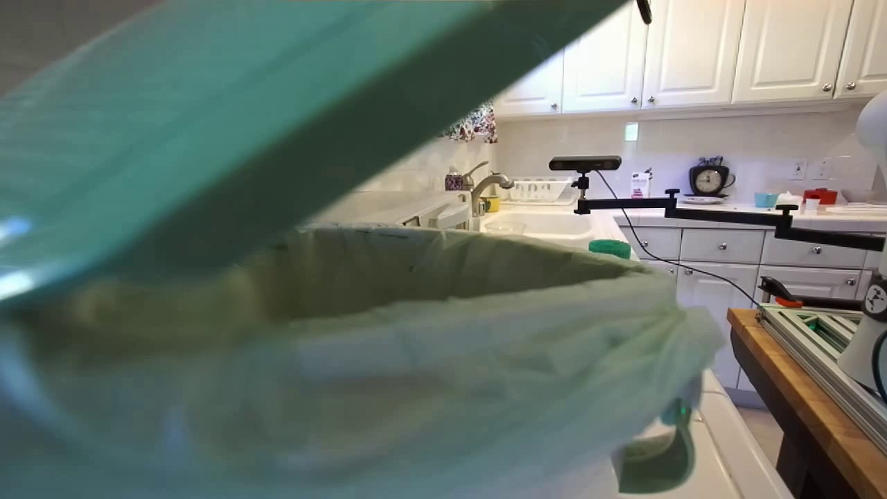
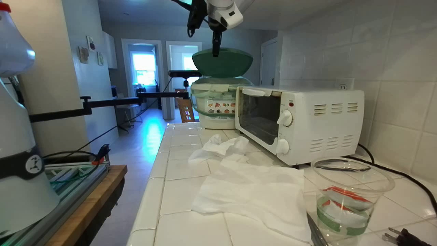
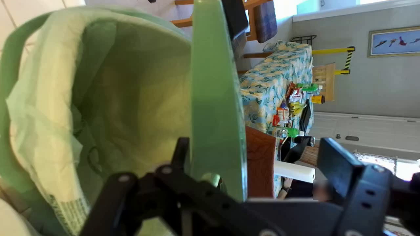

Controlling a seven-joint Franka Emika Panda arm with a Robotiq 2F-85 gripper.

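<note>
The green lid of a bin tilts up at a slant, its rear end low. In the wrist view the lid appears edge-on between the widely spread fingers of my gripper. One finger is close to the lid's inner face; the other is well away on the outer side. Below the lid, the bin's mouth is lined with a pale green bag; part of its inside is hidden by the gripper. From behind, my gripper shows at the lid's top edge, above the white bin.
A white toaster oven stands close beside the bin. Crumpled paper towels and a clear plastic cup lie nearer on the tiled counter. A camera on a black arm juts out near the bin.
</note>
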